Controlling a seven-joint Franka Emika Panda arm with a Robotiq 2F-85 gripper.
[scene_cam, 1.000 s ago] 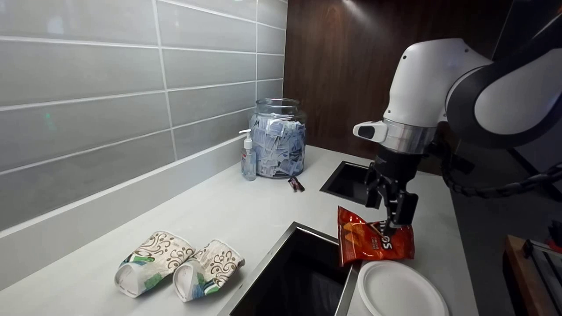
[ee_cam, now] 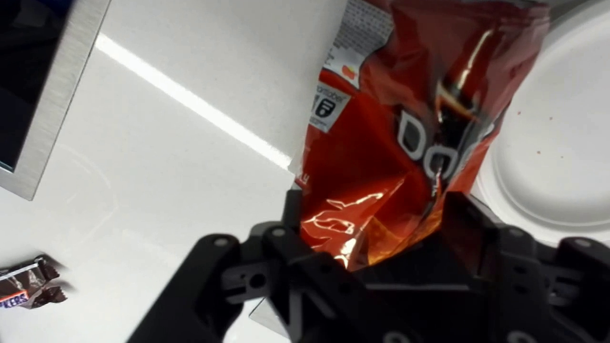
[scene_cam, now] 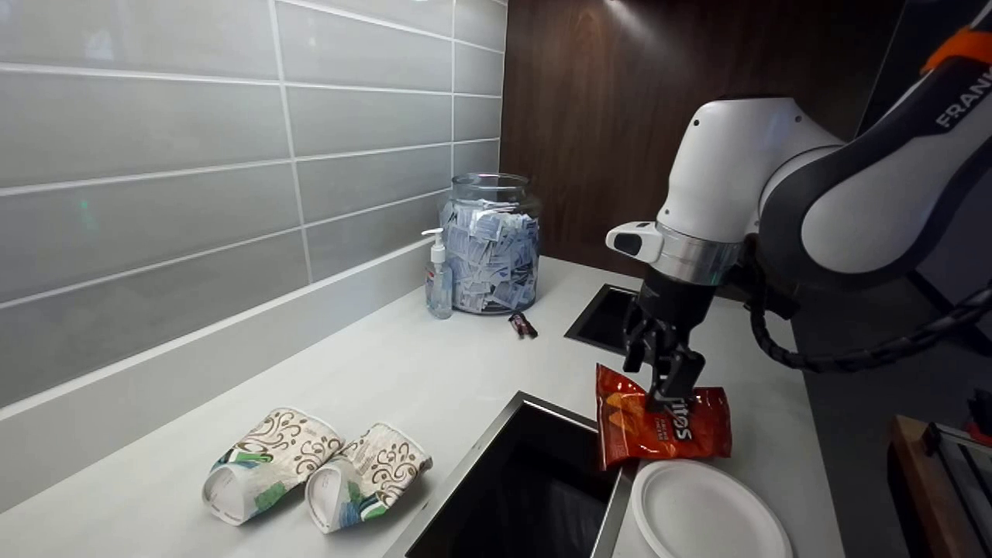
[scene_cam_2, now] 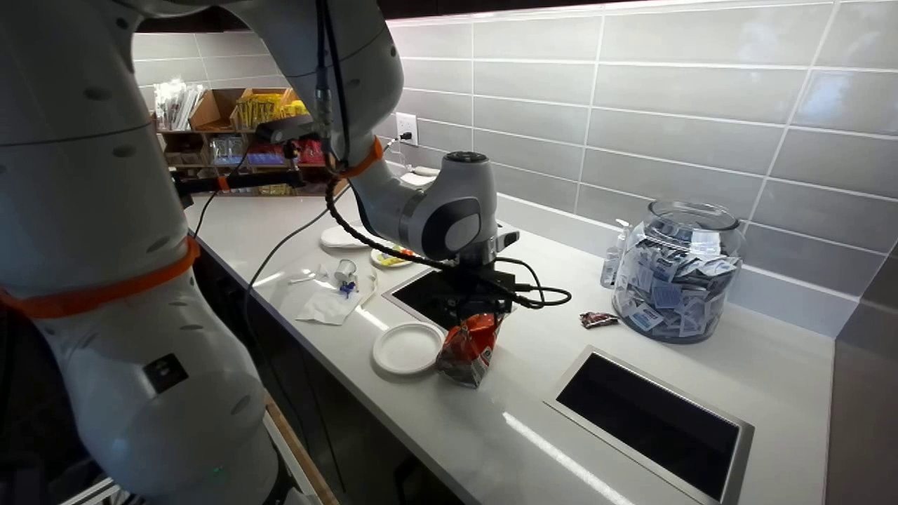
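A red Doritos bag lies on the counter, over the edge of the black inset bin and against the white plate. My gripper points down at the bag, its fingertips low over the crumpled top side. In the wrist view the fingers stand apart, one on either side of the near end of the bag. Whether both pads touch the foil cannot be told. From the other side, the arm hides part of the bag.
The white plate sits close beside the bag. Black insets open in the counter. Two patterned paper cups, a candy wrapper, a pump bottle and a jar of packets stand clear.
The arm has come down and shifted left in exterior view 1, bringing the fingers onto the middle of the bag. The bag and plate lie where they were.
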